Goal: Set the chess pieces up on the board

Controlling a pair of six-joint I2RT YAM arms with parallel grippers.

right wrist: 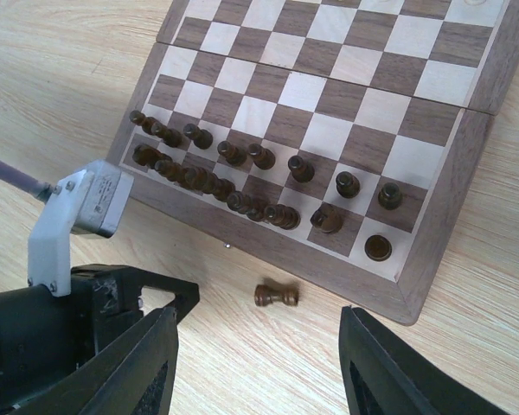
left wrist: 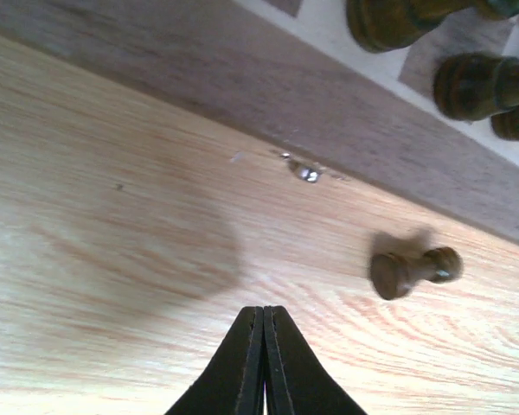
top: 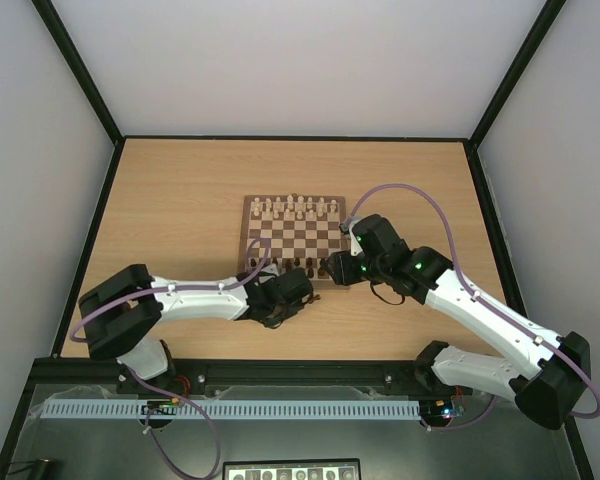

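A dark chess piece [left wrist: 413,271] lies on its side on the table, just off the near edge of the chessboard [right wrist: 450,203]. My left gripper is shut with nothing between its fingers, and in its wrist view the piece lies apart from the tips, up and to the right. In the right wrist view the same gripper points at the fallen piece [right wrist: 277,296] from the left, with bare wood between. My right gripper stands open and empty over the table by the board's near edge. Dark pieces [right wrist: 246,205] stand in two rows on the near squares.
Light pieces [top: 298,205] stand on the far side of the board. The middle squares [right wrist: 316,102] are bare. Open tabletop [top: 180,210] surrounds the board. Both arms reach in close together at the near edge.
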